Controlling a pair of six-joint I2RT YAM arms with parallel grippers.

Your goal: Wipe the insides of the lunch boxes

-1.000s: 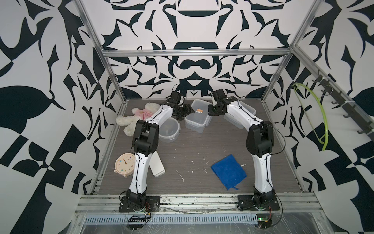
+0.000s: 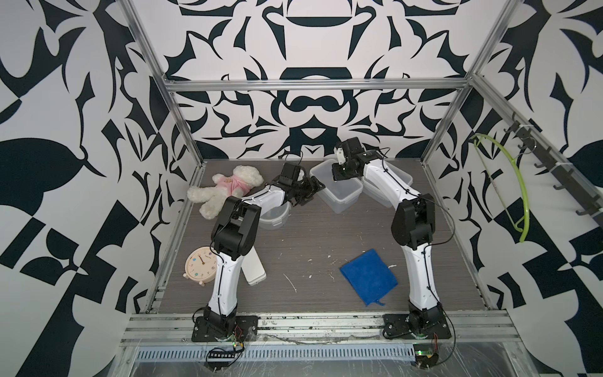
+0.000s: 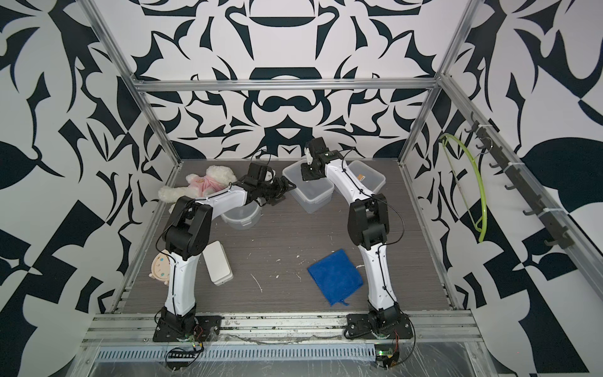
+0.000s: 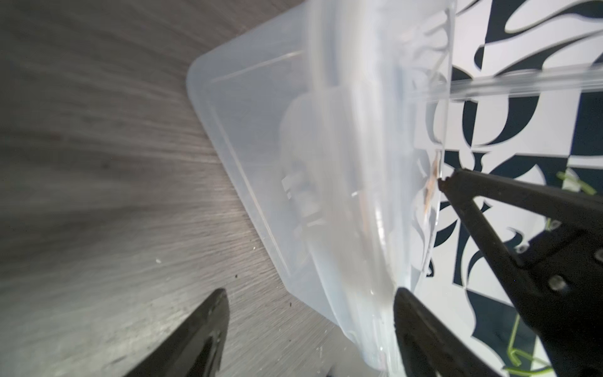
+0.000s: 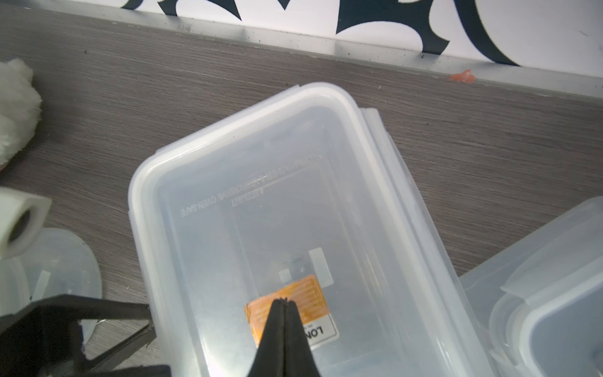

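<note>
A clear rectangular lunch box (image 2: 342, 194) with an orange label (image 5: 301, 304) stands in the back middle. My left gripper is part open at its left side. In the left wrist view the box wall (image 4: 358, 207) runs close to the right finger, and a wide gap separates it from the left finger; contact is hard to tell. Over the box, my right gripper is shut, nothing showing between its fingertips. A round clear box (image 2: 274, 216) sits left of it, partly under the left arm, and another rectangular box (image 3: 370, 176) to its right.
A blue cloth (image 2: 369, 276) lies at the front right. Left are a plush bear (image 2: 229, 188), a pink clock (image 2: 201, 264) and a white case (image 2: 253, 267). Small scraps dot the otherwise clear middle of the table.
The middle box has shifted right and turned. My left gripper has moved right along with it, while the right gripper has moved slightly left and now covers the label in the top left view.
</note>
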